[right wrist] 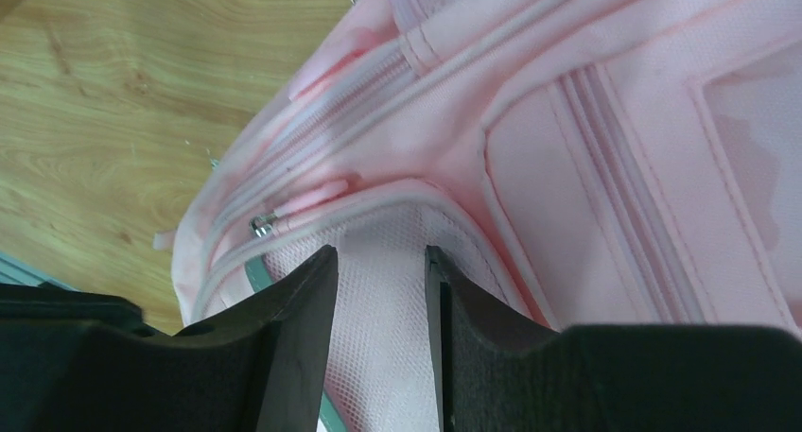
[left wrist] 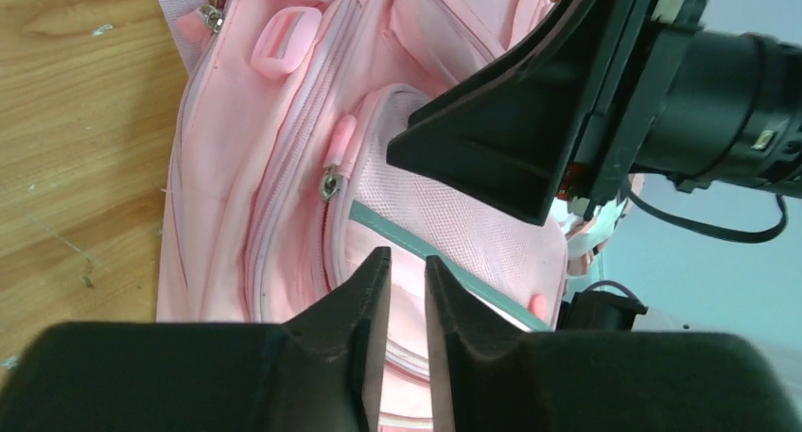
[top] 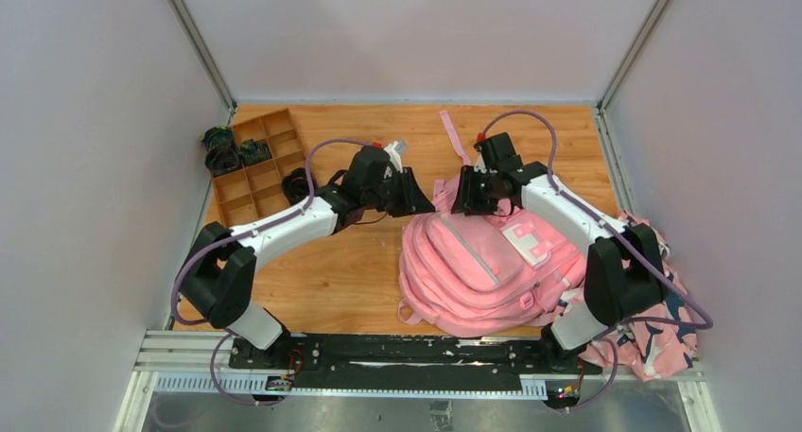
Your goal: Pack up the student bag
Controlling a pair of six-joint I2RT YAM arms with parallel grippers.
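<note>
A pink student bag [top: 482, 281] lies on the table in the top view, with a grey-green strip across its front pocket [left wrist: 444, 198]. In the left wrist view a zipper pull [left wrist: 331, 179] shows at that pocket's corner. My left gripper hangs over the bag's pocket, fingers part open with a narrow gap and nothing visible between them. My right gripper is above the same pocket's mesh, its fingers apart and empty; a zipper pull [right wrist: 284, 212] lies beyond its left finger. The two grippers are close together over the bag's upper left part.
A wooden compartment tray [top: 265, 179] stands at the back left, with dark coiled items [top: 223, 153] at its side. Patterned pink and white cloth [top: 653, 342] is bunched at the right. Bare table [top: 331, 271] lies left of the bag.
</note>
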